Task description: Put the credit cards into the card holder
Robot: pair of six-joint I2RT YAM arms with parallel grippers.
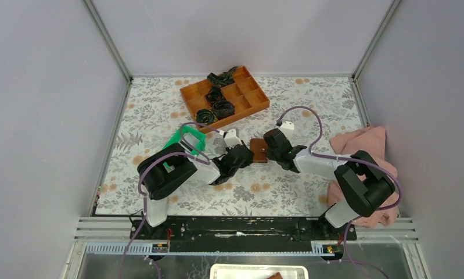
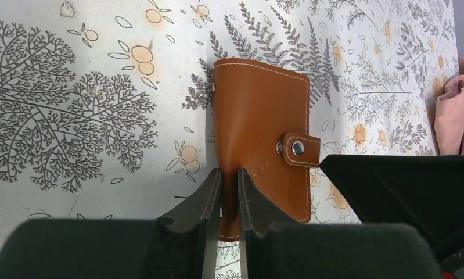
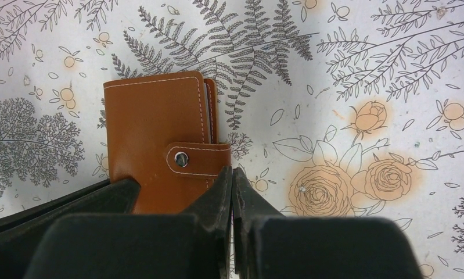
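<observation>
A brown leather card holder (image 2: 258, 116) lies folded over on the table between my grippers. Its spine is pinched by my left gripper, shut on it. A strap comes round the opposite edge onto the cover; in the left wrist view a metal ring (image 2: 280, 147) shows beside its snap. A thin pale edge (image 3: 207, 110) shows between the covers, perhaps a card. My right gripper is shut at the strap's outer bend, with nothing clearly held; contact is hard to judge. No loose credit card is recognisable.
At the back stands a wooden tray (image 1: 258, 100) with dark coiled items. A green container (image 1: 198, 136) is behind the left arm. Pink cloth (image 1: 363, 145) lies at the right, and a white tray (image 1: 216, 273) sits at the front edge. The right side of the table is mostly clear.
</observation>
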